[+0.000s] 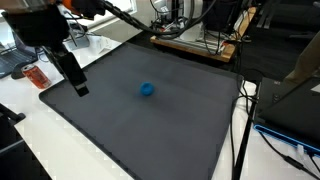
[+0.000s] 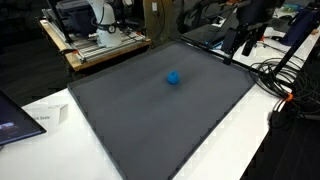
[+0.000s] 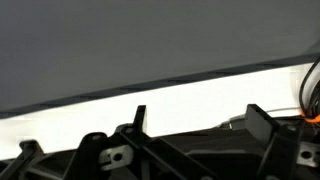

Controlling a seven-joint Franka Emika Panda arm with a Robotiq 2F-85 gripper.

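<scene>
A small blue object (image 1: 147, 89) lies on the dark grey mat (image 1: 135, 130), seen also in exterior view 2, where the blue object (image 2: 173, 77) has bare mat around it. My gripper (image 1: 81, 90) hangs to its left in exterior view 1, near the mat's left edge. In exterior view 2 the gripper (image 2: 238, 47) is at the upper right, well apart from the blue object. The wrist view shows my gripper open, its fingers wide apart with nothing between them. Beneath it are a white strip of table and the mat's edge; the blue object is outside that view.
An orange-and-silver can (image 1: 37, 77) stands beyond the mat's left corner. Black cables (image 2: 285, 80) lie coiled near the mat's right corner in exterior view 2. A white paper (image 2: 44, 122) lies at the left. Most of the mat is bare.
</scene>
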